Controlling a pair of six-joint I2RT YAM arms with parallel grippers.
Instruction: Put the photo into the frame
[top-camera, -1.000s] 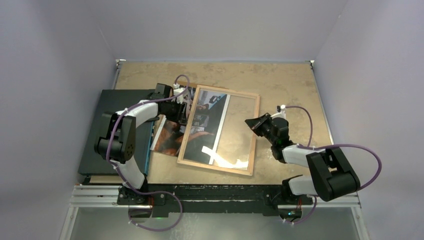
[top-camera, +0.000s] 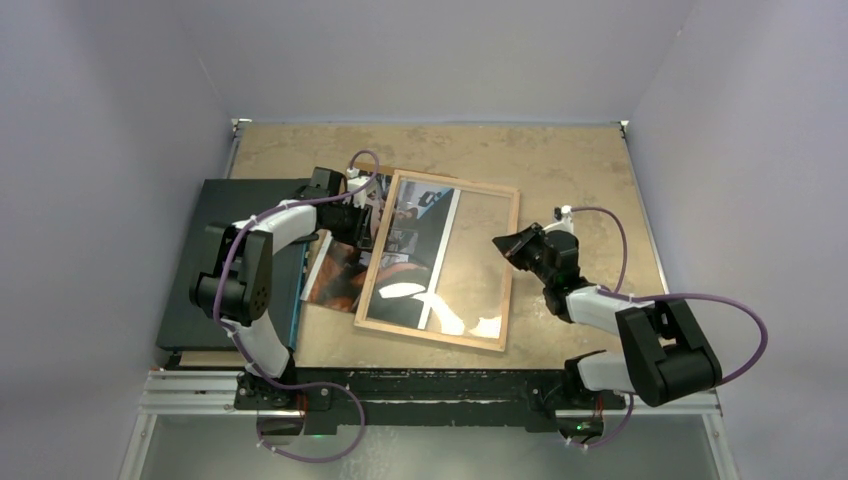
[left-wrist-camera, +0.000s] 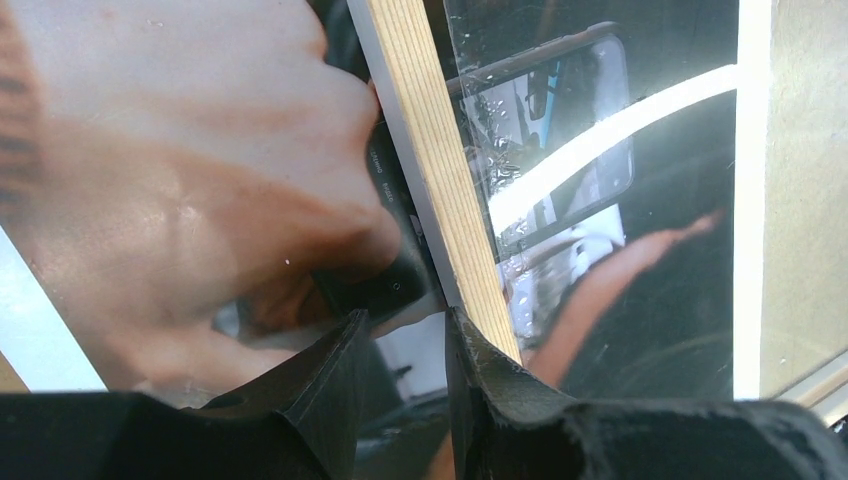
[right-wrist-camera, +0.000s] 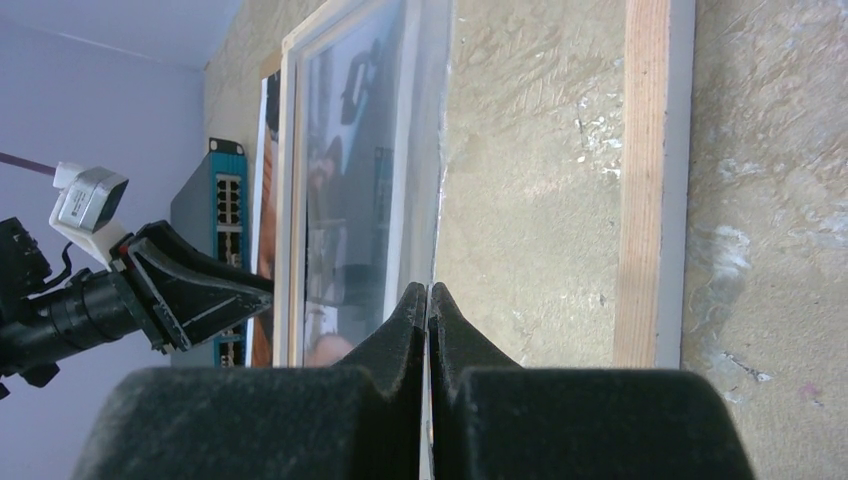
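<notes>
The photo (top-camera: 330, 277) lies on the table, partly beneath the wooden frame (top-camera: 432, 337). Its left part sticks out past the frame's left bar, while its white right border (left-wrist-camera: 752, 200) shows through the frame's opening. My left gripper stands part open over the photo, empty, with one finger close beside the frame's left bar (left-wrist-camera: 430, 130). Near the frame's right bar (right-wrist-camera: 645, 190), my right gripper is shut on the edge of a clear sheet (right-wrist-camera: 425, 150), which appears raised there and extends leftward over the opening.
A large dark panel (top-camera: 235, 300) with a blue edge lies to the left, under the left arm. Bare table (top-camera: 590, 160) is free behind and to the right of the frame. Grey walls enclose the back and sides.
My right gripper has shifted very slightly to the right. Glare on the clear sheet has changed shape and spread leftward. The left arm, photo and frame look unmoved.
</notes>
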